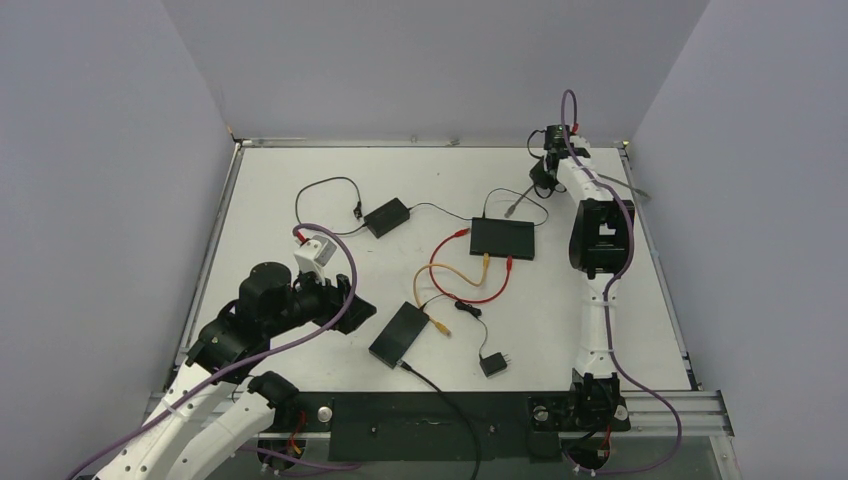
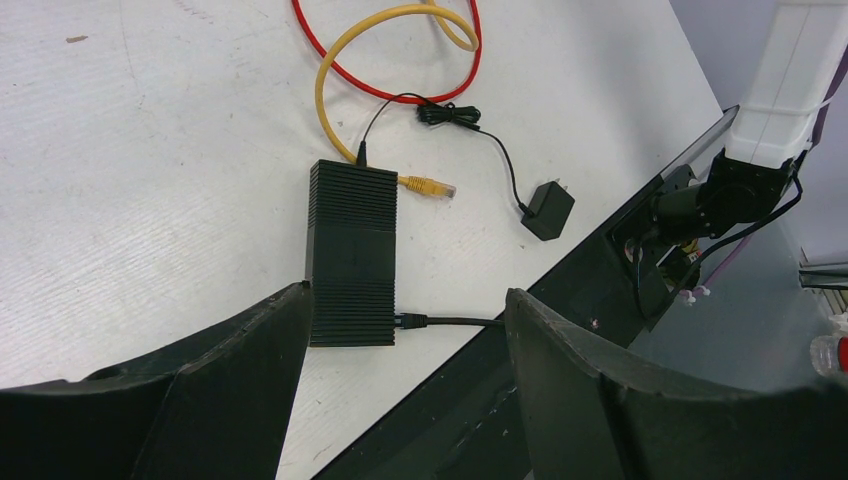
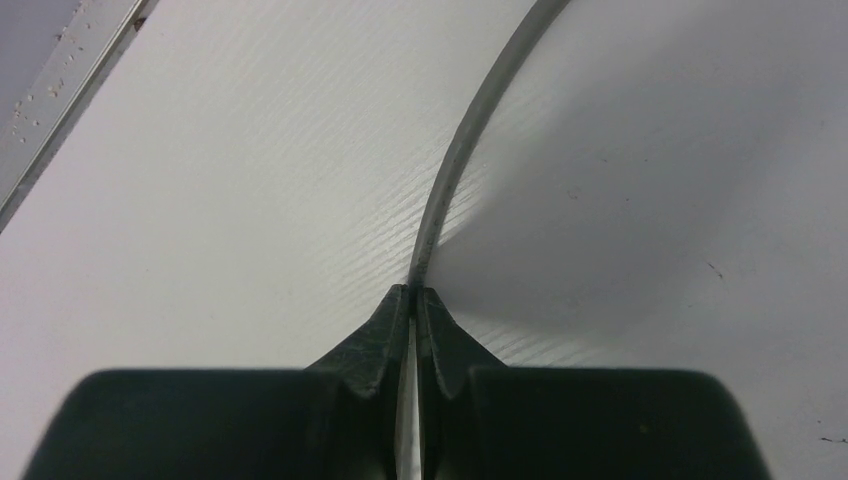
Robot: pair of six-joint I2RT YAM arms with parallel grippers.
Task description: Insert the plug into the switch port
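A grey cable (image 1: 622, 184) with a grey plug (image 1: 510, 211) at its end lies at the back right. My right gripper is shut on this cable, over the white table. The black switch (image 1: 502, 238) sits right of centre, with red and yellow cables at its front edge. My left gripper is open over the front left, above a black ribbed box (image 2: 352, 250), with nothing between its fingers.
A black power brick (image 1: 386, 217) lies back left of centre. A small adapter (image 1: 492, 364) and a loose yellow connector (image 2: 430, 188) lie near the front. The table's left part is fairly clear.
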